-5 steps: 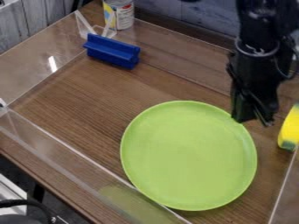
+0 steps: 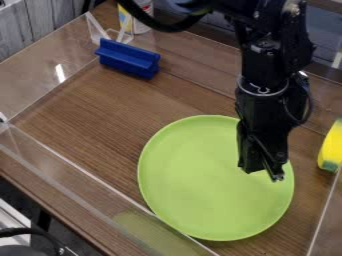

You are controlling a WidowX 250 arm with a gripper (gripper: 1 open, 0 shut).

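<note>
The black gripper hangs low over the right part of a large green plate, pointing down with its fingers close together, shut with nothing visible between them. A yellow object lies just right of the plate, partly cut off by the frame's edge.
A blue holder sits at the back left on the wooden table. Behind it is a can, partly hidden by the arm. The table's left middle is clear, bordered by a clear-edged rim at left and front.
The arm and gripper have come down and a little to the left, from above the plate's right edge to over the plate itself. The plate and other objects look unmoved.
</note>
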